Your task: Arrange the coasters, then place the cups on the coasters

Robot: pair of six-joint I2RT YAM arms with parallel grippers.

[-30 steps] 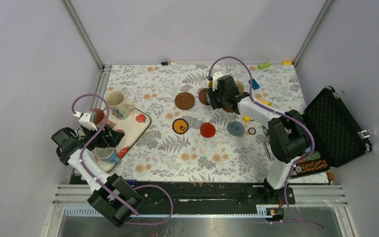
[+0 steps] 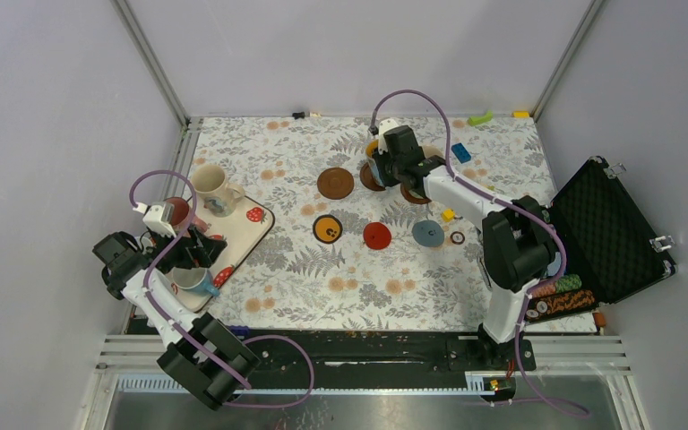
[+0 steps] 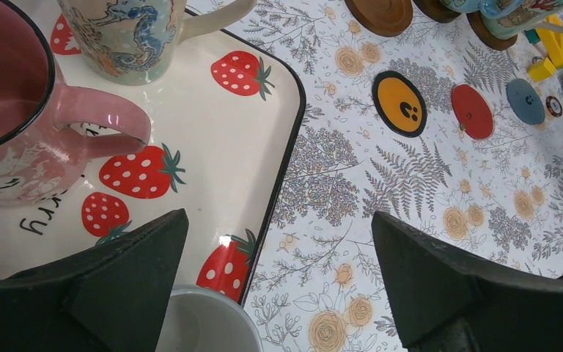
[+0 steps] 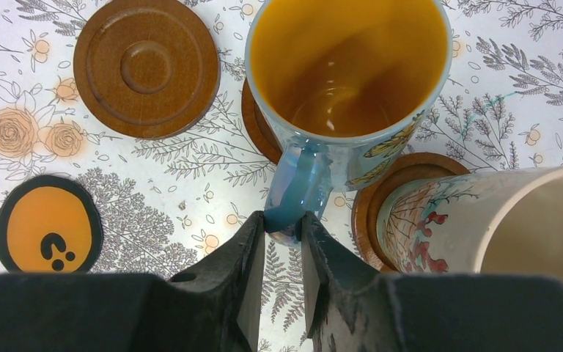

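The blue cup with an orange inside (image 4: 352, 70) is upright at the upper middle of the right wrist view. My right gripper has its fingers closed on both sides of the cup's blue handle (image 4: 297, 183). Partly behind this cup shows a brown wooden coaster (image 4: 259, 128); whether the cup touches it cannot be told. In the top view the right arm hides much of the cup. My left gripper stands wide open over the strawberry tray (image 3: 212, 147), nothing between its fingers.
A pale cup (image 4: 440, 220) occupies another wooden coaster to the right. A bare wooden coaster (image 2: 335, 183) lies left of the held cup. Orange (image 2: 327, 228), red and grey-blue coasters lie nearer. Several cups, including a pink one (image 3: 15, 125), are on the tray.
The right arm has moved slightly left and toward the back of the table, the orange-lined cup shifting the same way. The left arm is still.
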